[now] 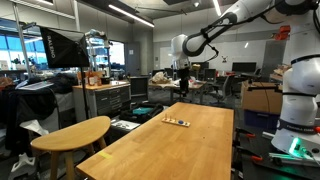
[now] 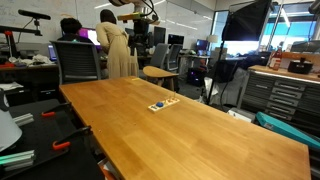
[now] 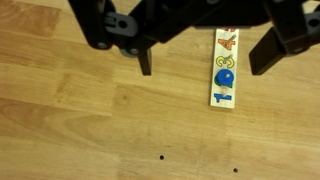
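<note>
A narrow white number board (image 3: 222,90) lies on the wooden table, with coloured digits 1, 3 and 4 showing in the wrist view. A blue piece (image 3: 225,77) rests on it between the 1 and the 3. High above the board, my gripper stands open with nothing between its fingers. The board's upper end is hidden under the gripper body. From outside, the same board (image 1: 177,122) shows near the far side of the table, and the gripper (image 1: 183,93) hangs over it, clear of the tabletop.
Most of the wooden table (image 2: 190,140) is bare. A round stool-like table (image 1: 70,134) stands beside it. An office chair (image 2: 82,62) is close to the table's far edge in exterior view 2.
</note>
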